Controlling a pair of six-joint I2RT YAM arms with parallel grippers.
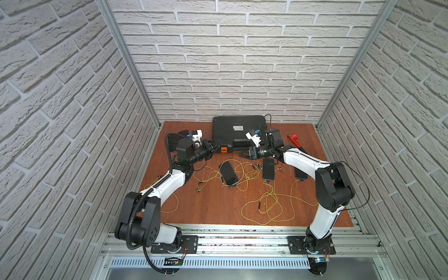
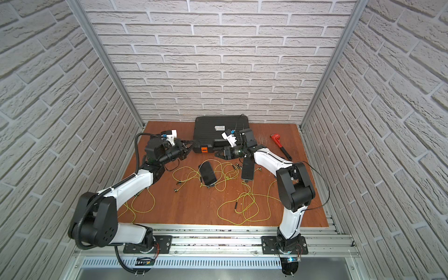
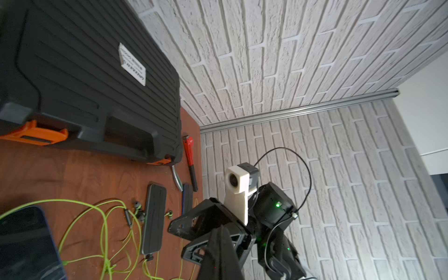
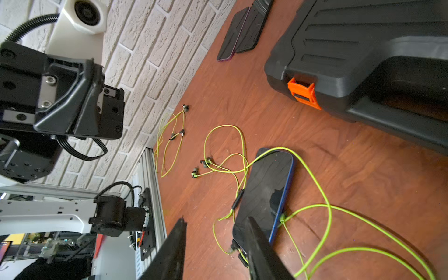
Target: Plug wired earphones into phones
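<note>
My left gripper [image 1: 213, 144] hangs above the middle-left of the table, shut, with nothing visible between its fingers. My right gripper [image 1: 247, 155] stands to its right, fingers apart and empty in the right wrist view. A phone [image 4: 262, 196] lies below, with yellow earphone cords [image 4: 326, 207] looped over and around it and a connector at its lower end. Another phone [image 3: 153, 219] lies to the right with a connector at its end. A further phone at the right is partly hidden by the right arm. More earphones [image 4: 196, 172] lie on the left.
A black case [image 1: 239, 123] with orange latches fills the back middle. Two phones [image 4: 233, 32] lie side by side at back left. A red pipe wrench [image 1: 294, 139] and a metal tool [image 3: 176, 179] lie at the right. The front middle-left is bare wood.
</note>
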